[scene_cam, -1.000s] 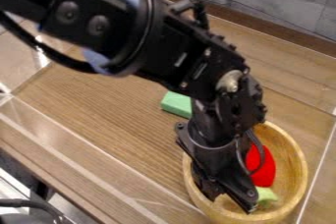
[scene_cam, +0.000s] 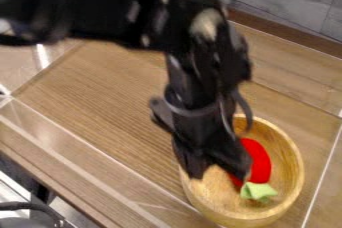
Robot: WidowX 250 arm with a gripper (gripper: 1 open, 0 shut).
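The black robot gripper (scene_cam: pixel 201 152) hangs low over the left part of a wooden bowl (scene_cam: pixel 282 197), blurred, its fingers close together with nothing visible between them. In the bowl lie a red object (scene_cam: pixel 255 160) and a pale green piece (scene_cam: pixel 257 190) at its front right. The gripper hides the bowl's left and back interior.
The bowl stands on a wooden table (scene_cam: pixel 94 102), whose left and middle are clear where visible. A grey tiled wall (scene_cam: pixel 281 12) runs along the back. A dark cable (scene_cam: pixel 34 210) shows at the lower left.
The arm has moved up and back, out of the bowl's depth. The green block seen about a second ago on the table behind the gripper is now out of sight.
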